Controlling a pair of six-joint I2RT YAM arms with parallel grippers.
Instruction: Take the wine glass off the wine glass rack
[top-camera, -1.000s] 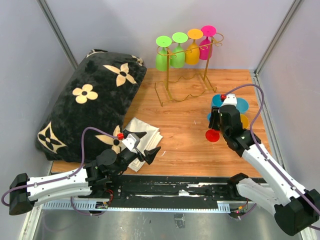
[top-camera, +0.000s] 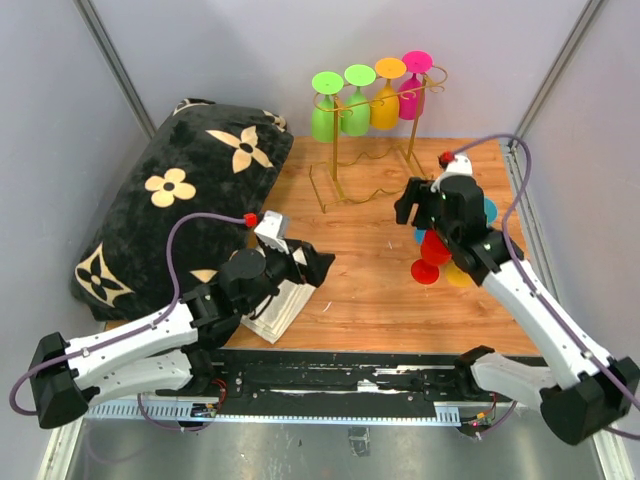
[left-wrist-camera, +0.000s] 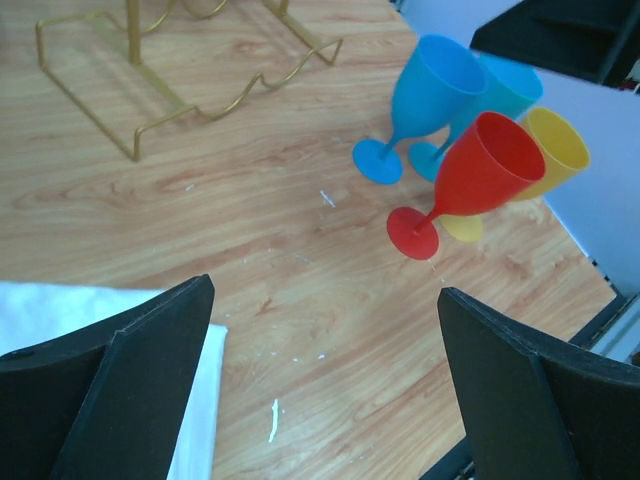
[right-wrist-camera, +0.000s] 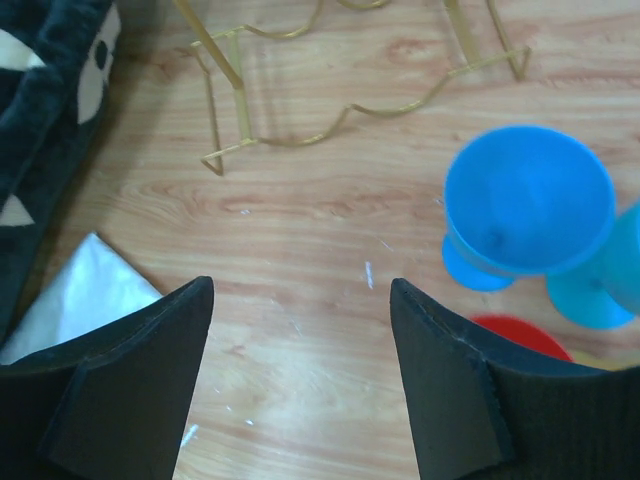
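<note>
A gold rack (top-camera: 335, 150) stands at the back with several glasses hanging upside down: two green glasses (top-camera: 356, 118), an orange glass (top-camera: 384, 108) and a pink glass (top-camera: 409, 100). My left gripper (top-camera: 316, 268) is open in the air over the front middle, fingers wide apart with nothing between them in its wrist view. Above the middle right, in front of the rack and clear of it, my right gripper (top-camera: 405, 207) has its fingers (right-wrist-camera: 140, 370) apart, only bare table showing between them.
Upright on the right stand a red glass (left-wrist-camera: 486, 172), two blue glasses (left-wrist-camera: 430, 88) and a yellow glass (left-wrist-camera: 556, 148), close by my right arm. White cloth (top-camera: 290, 306) lies front left; a dark flowered cushion (top-camera: 180, 200) fills the left. The middle table is clear.
My right gripper has moved back and left, away from the red glass, and its fingers have parted. My left gripper has risen toward the back right. The hanging glasses have not moved.
</note>
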